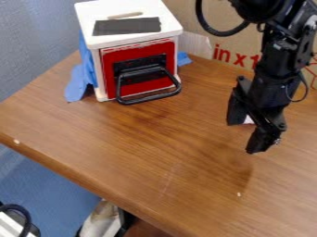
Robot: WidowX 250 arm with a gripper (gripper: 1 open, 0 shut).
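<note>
My gripper (259, 139) hangs pointing down over the right side of the wooden table, at the end of the black arm; whether its fingers are open or shut is unclear. Left of it, at the back, a white toy oven (104, 30) with a red door (140, 57) and a black bar handle (148, 94) stands apart from the gripper. A dark plate and a pale stick lie on its top.
A blue cloth (77, 83) lies behind and beside the oven. A cardboard panel (223, 46) with red lettering stands at the back. The table's middle and front are clear; its left edge drops to blue flooring.
</note>
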